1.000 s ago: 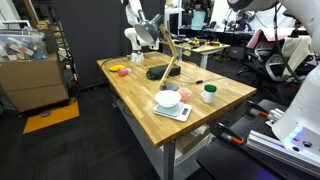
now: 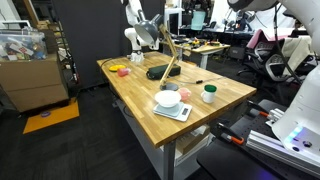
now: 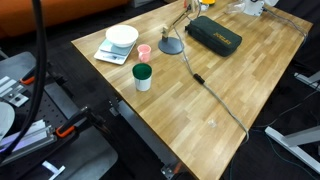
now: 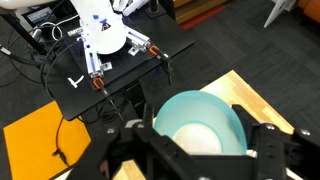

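Note:
In the wrist view a round teal-rimmed cup [image 4: 198,98], pale inside, fills the space between the dark fingers of my gripper. The fingers look closed about it. Its underside is hidden, and both exterior views leave the gripper out. On the wooden table stands a white mug with a green inside [image 2: 209,94], seen also as the green mug [image 3: 142,77] in exterior view 2. Beside it are a pink cup [image 3: 143,52] and a white bowl [image 3: 122,36] resting on a digital kitchen scale.
Behind the dishes stand a lamp with a wooden stem [image 2: 170,48] and a dark green case [image 3: 214,35]. A grey cable [image 3: 220,100] crosses the tabletop. My white arm base [image 2: 300,125] sits on a black stand with red-handled clamps [image 2: 237,140]. Bare wood [image 3: 190,120] shows at the front right.

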